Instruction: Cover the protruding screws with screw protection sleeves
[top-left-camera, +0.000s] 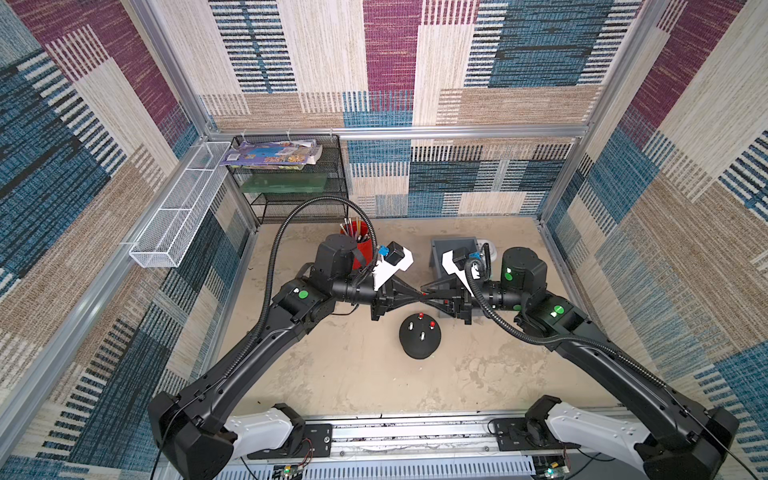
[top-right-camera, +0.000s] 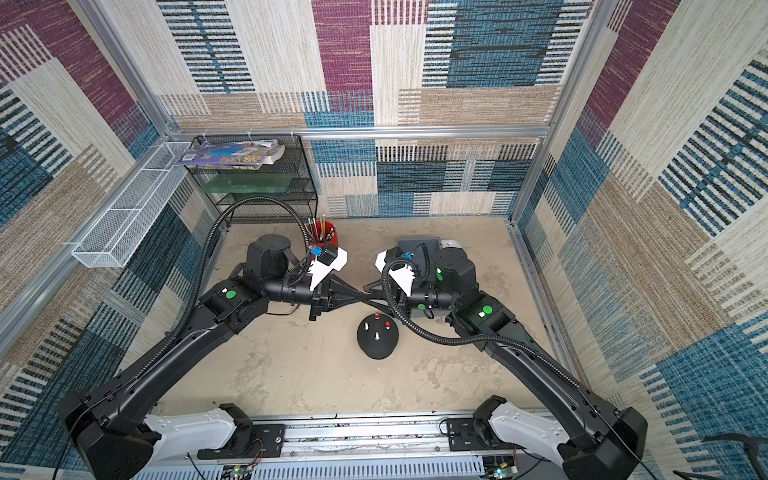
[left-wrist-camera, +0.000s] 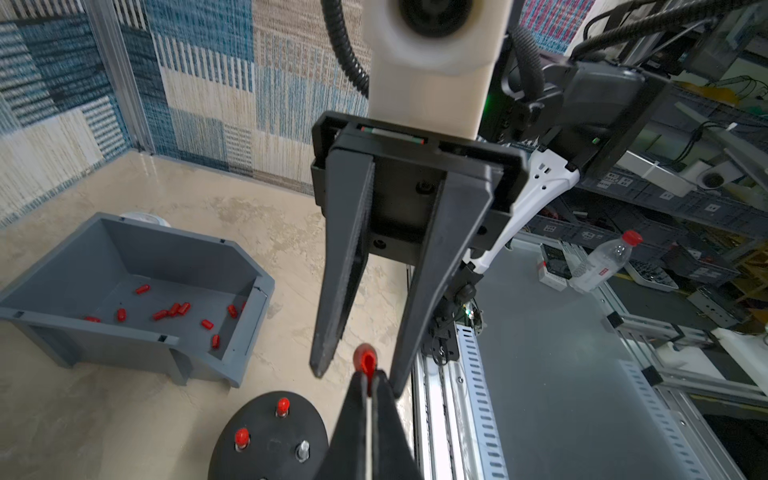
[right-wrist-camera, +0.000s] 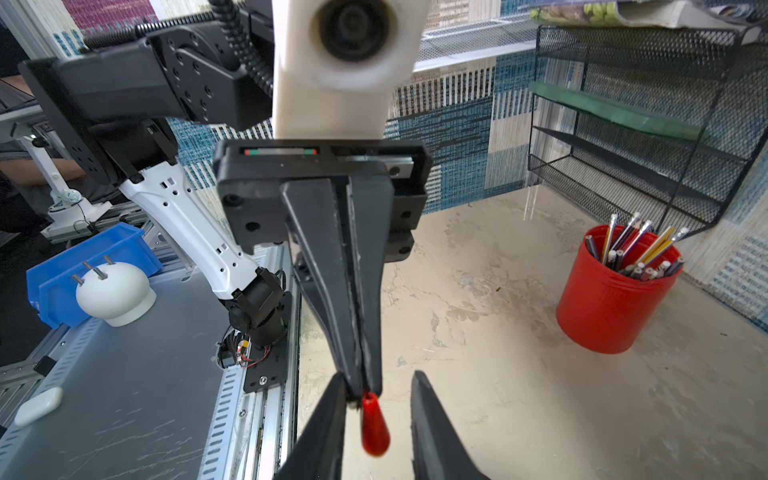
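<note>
Above the black dome (top-left-camera: 420, 344) the two grippers meet tip to tip. My left gripper is shut on a small red sleeve (right-wrist-camera: 373, 424) at its fingertips. My right gripper is part open, its fingertips either side of that sleeve and apart from it. The dome carries short screws; in the left wrist view red sleeves cap two (left-wrist-camera: 282, 406) (left-wrist-camera: 241, 437), and a screw (left-wrist-camera: 302, 450) is bare silver.
A grey bin (left-wrist-camera: 120, 240) with several loose red sleeves stands behind the right arm. A red pen cup (right-wrist-camera: 608, 308) and black wire rack (right-wrist-camera: 704, 192) are at the back left. The front table surface is clear.
</note>
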